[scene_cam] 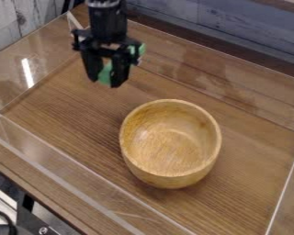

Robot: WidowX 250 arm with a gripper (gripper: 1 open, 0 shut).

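My gripper (106, 61) hangs at the upper middle of the camera view, blurred, shut on a green object (109, 66) held above the wooden table. A cream oval bowl (171, 138) stands empty at the lower right, apart from the gripper and the green object.
The wooden table (63, 119) is otherwise bare on the left, along the front and on the right. Its raised edge and some dark cables show at the left side and corners.
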